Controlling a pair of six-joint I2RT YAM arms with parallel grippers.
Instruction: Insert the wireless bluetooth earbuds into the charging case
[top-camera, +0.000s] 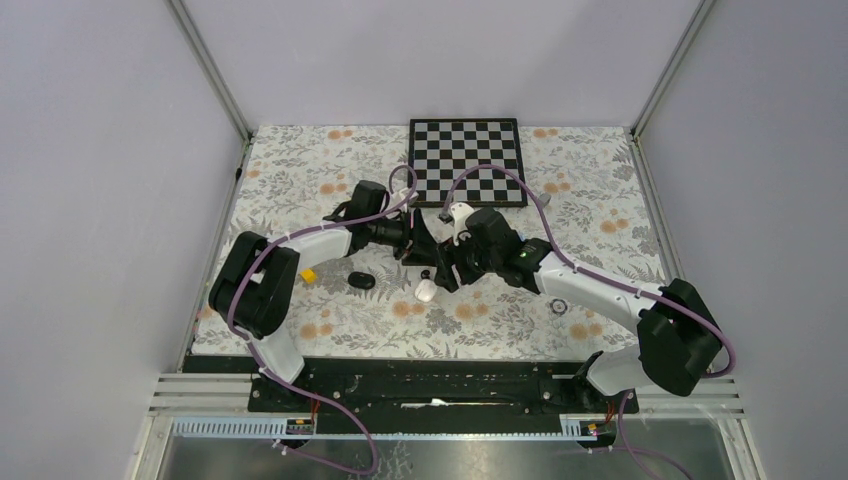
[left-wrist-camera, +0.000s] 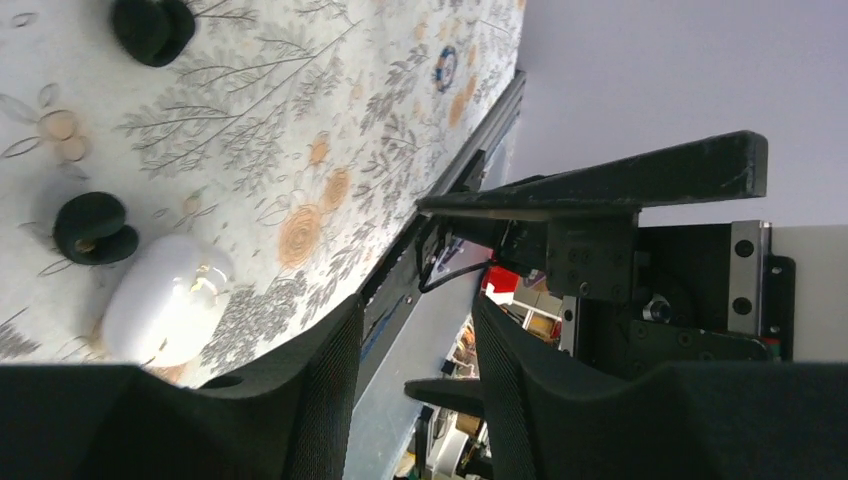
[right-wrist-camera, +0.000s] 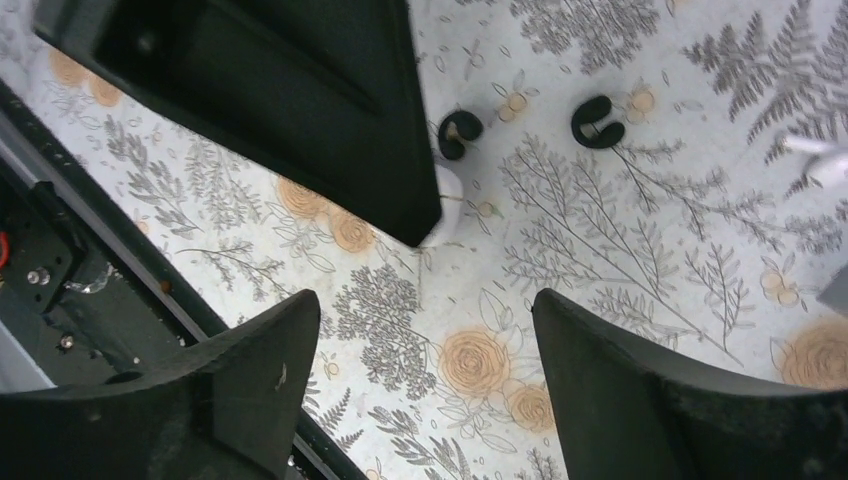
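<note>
A white rounded charging case (top-camera: 426, 290) is below and in front of my grippers in the top view. In the left wrist view the case (left-wrist-camera: 168, 300) shows gold-coloured marks; I cannot tell whether it is at rest. One black clip-shaped earbud (right-wrist-camera: 459, 134) lies close by the case, and another earbud (right-wrist-camera: 598, 123) is farther off on the cloth. My left gripper is part open with an empty gap. My right gripper stands open, nothing between its fingers. A left finger (right-wrist-camera: 350, 130) covers part of the case in the right wrist view.
The two grippers are very close together above the middle of the table. A checkered board (top-camera: 466, 140) lies behind them. To the left are a black oval object (top-camera: 361, 281) and a yellow block (top-camera: 307, 275). Cloth at the front is mostly clear.
</note>
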